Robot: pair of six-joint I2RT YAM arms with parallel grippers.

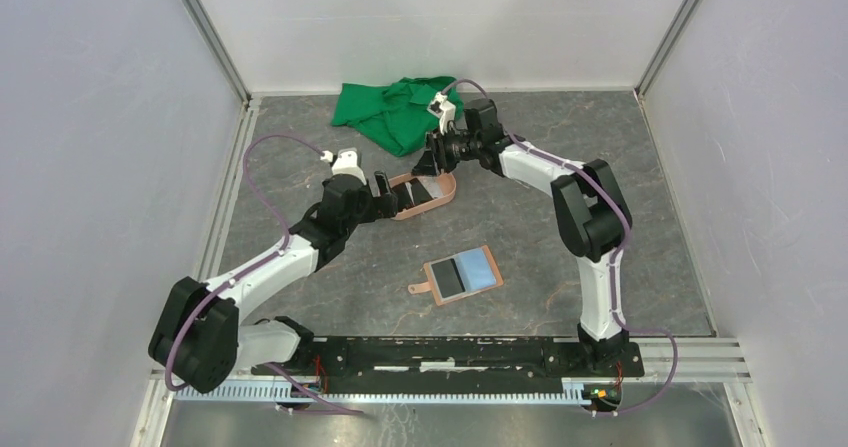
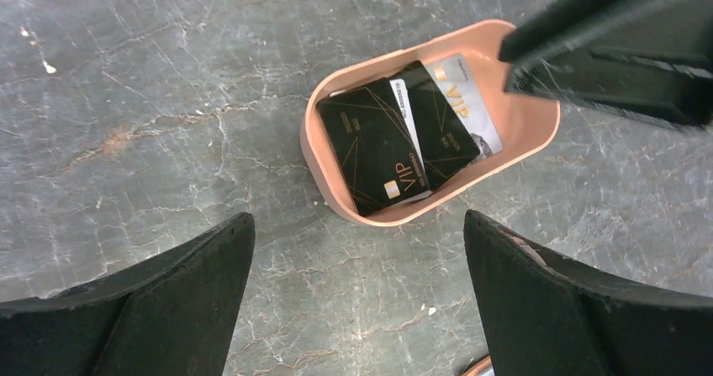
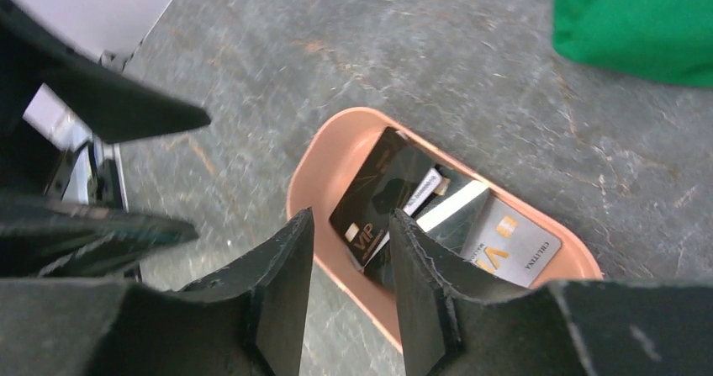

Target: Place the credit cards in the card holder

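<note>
Black credit cards (image 2: 374, 145) and a silver card (image 2: 468, 98) lie overlapping in an oval pinkish tray (image 1: 448, 195). In the right wrist view, black cards (image 3: 382, 187) and the silver card (image 3: 517, 250) show beyond the fingers. My left gripper (image 1: 384, 197) stands open at the tray's left side, nothing between its fingers. Over the tray's far right part is my right gripper (image 1: 430, 163), its fingers apart with only tray and cards seen beyond the gap. The card holder (image 1: 463, 274), tan-edged with a dark and a blue panel, lies open nearer the front.
A crumpled green cloth (image 1: 400, 112) lies behind the tray. Both grippers are close together around the tray. Bare grey tabletop (image 1: 600, 147) stretches to the right, and the front left is clear too.
</note>
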